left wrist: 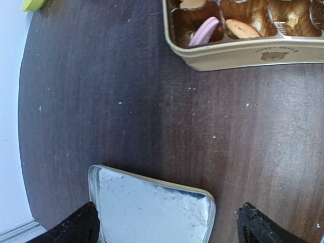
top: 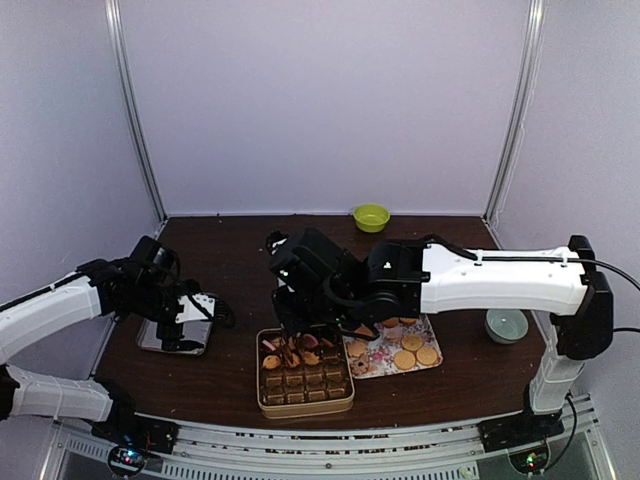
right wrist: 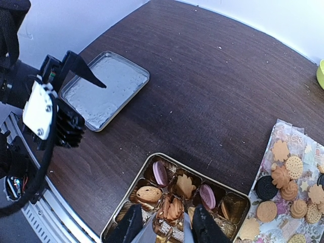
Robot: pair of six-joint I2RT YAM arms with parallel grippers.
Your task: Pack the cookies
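The gold cookie box (top: 304,405) has brown compartments, several with cookies in them. My right gripper is down at the box, its fingers part way apart. Brown ridged cookies (right wrist: 171,208) show in a compartment between its fingertips, not visibly clamped. Nearby in the box are a purple cookie (right wrist: 160,173), an oval tan cookie (right wrist: 149,194) and a leaf-shaped cookie (right wrist: 184,186). To the left, my left gripper stands open above the metal lid (left wrist: 152,205), nothing between its fingers.
A patterned tray (right wrist: 268,139) with many loose cookies lies right of the box, partly under my right arm in the top view. A green bowl (top: 371,217) stands at the back and a pale bowl (top: 506,325) at the right. Bare table lies behind the box.
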